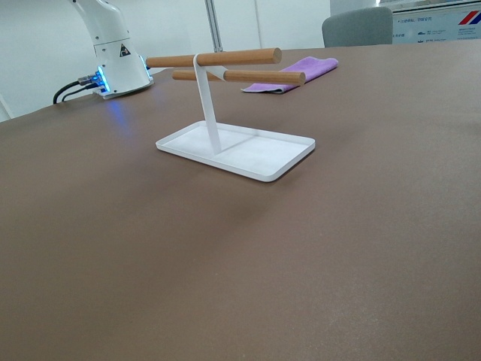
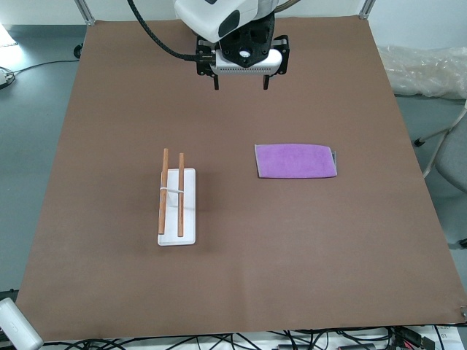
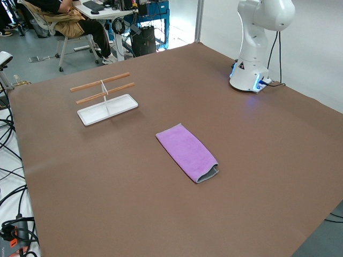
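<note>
My gripper (image 2: 241, 82) hangs over the far edge of the brown table in the camera left view, its two black fingers wide apart with nothing between them. A purple cloth (image 2: 295, 160) with grey underside lies flat, folded, at centre right, below the gripper. To its left stands a small rack with two wooden bars (image 2: 181, 211) on a white tray base (image 2: 188, 233); the same rack (image 1: 248, 150) fills the middle of the camera top view, with the cloth (image 3: 185, 150) seen clearly in the camera right view.
The brown table (image 2: 306, 248) is otherwise bare, with wide free room around rack and cloth. Cables run along the near edge, a chair (image 2: 452, 153) stands beyond the right side, and plastic wrap (image 2: 423, 69) lies beyond the far right.
</note>
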